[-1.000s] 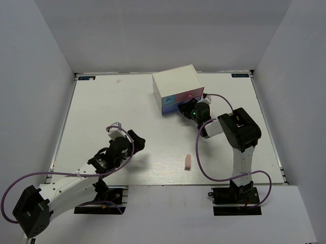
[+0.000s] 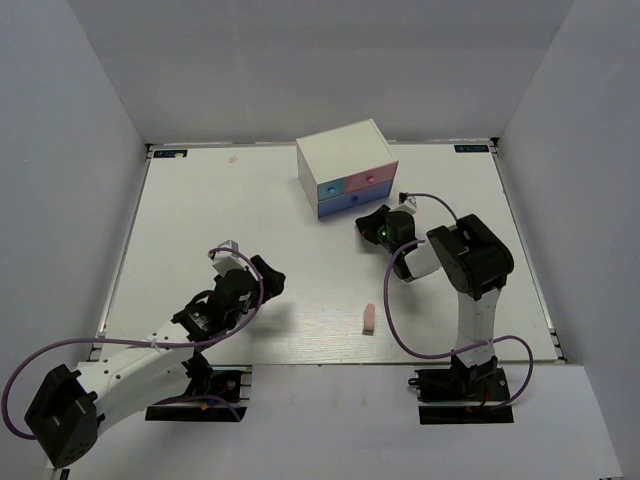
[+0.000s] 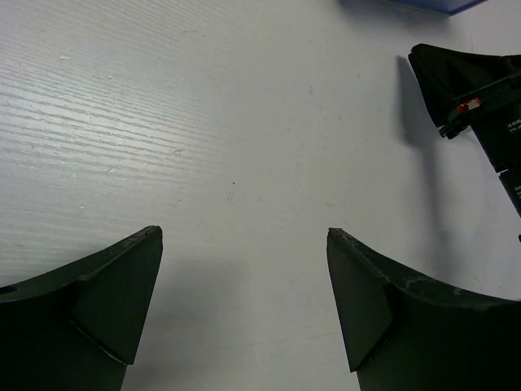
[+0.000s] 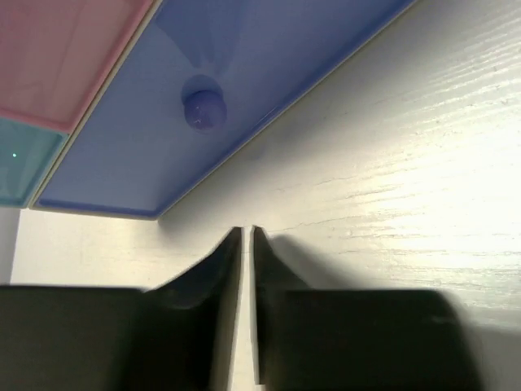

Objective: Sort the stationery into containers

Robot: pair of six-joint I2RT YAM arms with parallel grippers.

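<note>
A white cabinet (image 2: 345, 152) stands at the back, with a light-blue drawer (image 2: 331, 188) and a pink drawer (image 2: 370, 179) above a wide blue drawer (image 2: 355, 198). All three look closed. My right gripper is just in front of the blue drawer, clear of its round knob (image 4: 204, 110). A narrow gap parts its fingers, with nothing between them. On the table's front part lies a small pinkish block (image 2: 369, 319), perhaps an eraser. My left gripper is wide open and empty over bare table at the left.
The white table (image 2: 200, 200) is bare across its left and middle. In the left wrist view, the dark end of the right gripper shows at the upper right, close to the cabinet's blue edge (image 3: 444, 4).
My right gripper has drawn back from the cabinet front, toward the table's front edge. The cabinet sits slightly farther back than before. The left arm and the pinkish block have stayed put.
</note>
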